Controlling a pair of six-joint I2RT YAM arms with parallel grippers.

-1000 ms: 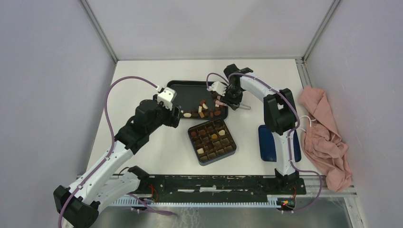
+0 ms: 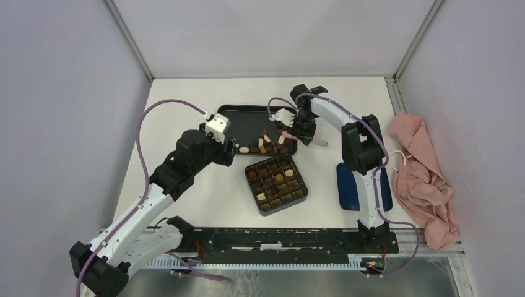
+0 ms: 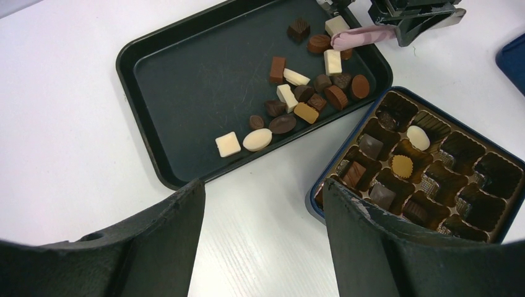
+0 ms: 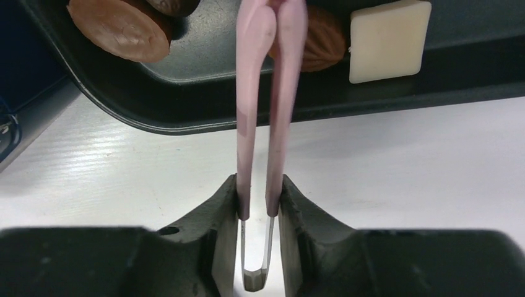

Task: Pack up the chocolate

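Observation:
Assorted chocolates lie on the black tray (image 2: 244, 120), mostly along its front and right, including a white square (image 3: 228, 144) and a pale oval (image 3: 257, 139). The chocolate box (image 3: 469, 154), partly filled, stands in front of the tray. My right gripper is shut on pink-tipped tongs (image 4: 246, 117), whose tips reach over a brown chocolate (image 4: 325, 43) at the tray's edge, beside a white piece (image 4: 387, 40); whether they pinch it is hidden. My left gripper hangs open with nothing between its fingers, left of the box.
An empty blue tray (image 2: 348, 189) lies at the right, partly under the right arm. A pink cloth (image 2: 421, 192) lies along the right edge. The table is clear left of the box.
My right gripper and the tongs have shifted very slightly over the tray's right end. The left arm and the box are unmoved.

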